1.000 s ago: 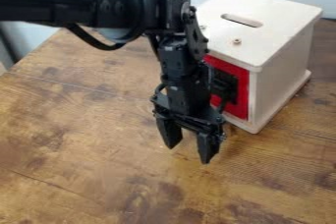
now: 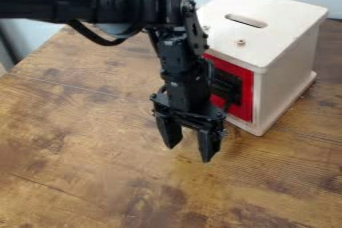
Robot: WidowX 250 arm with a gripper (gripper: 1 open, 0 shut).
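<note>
My black arm reaches in from the upper left, and its gripper [image 2: 189, 144] points down over the bare wooden table, its two fingers apart with nothing visible between them. It is just in front of and left of a pale wooden box [image 2: 283, 73], which has a slot in its top and a red front panel [image 2: 238, 72] with a black fixture, partly hidden behind the arm.
The wooden table [image 2: 94, 162] is clear on the left and in the foreground. A white wall is at the back, and the table's edge runs along the upper left.
The arm and gripper have shifted very slightly; otherwise things look the same.
</note>
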